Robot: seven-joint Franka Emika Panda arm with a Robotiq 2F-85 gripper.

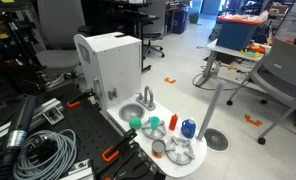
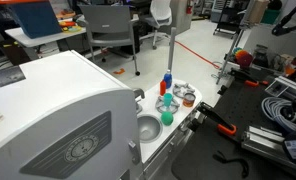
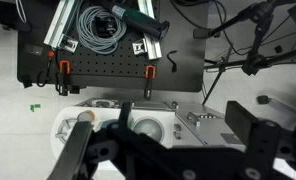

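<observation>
My gripper stands open high above the scene, its dark fingers spread wide at the bottom of the wrist view with nothing gripped between them. Below is a white toy kitchen counter with a round grey sink (image 2: 149, 128) and a faucet (image 1: 169, 81). On its burners and around them are a metal can (image 1: 158, 148), a green ball-like piece (image 1: 135, 122), a teal piece (image 1: 154, 123), a red bottle (image 1: 173, 121) and a blue item (image 1: 188, 128). In the wrist view the gripper hides part of the counter.
A white cabinet (image 1: 112, 70) with a rounded side rises beside the sink. Next to the counter, the black table (image 3: 63, 75) carries a coiled grey cable (image 3: 101, 30) and orange-handled clamps (image 1: 118, 149). Chairs stand farther back on open floor.
</observation>
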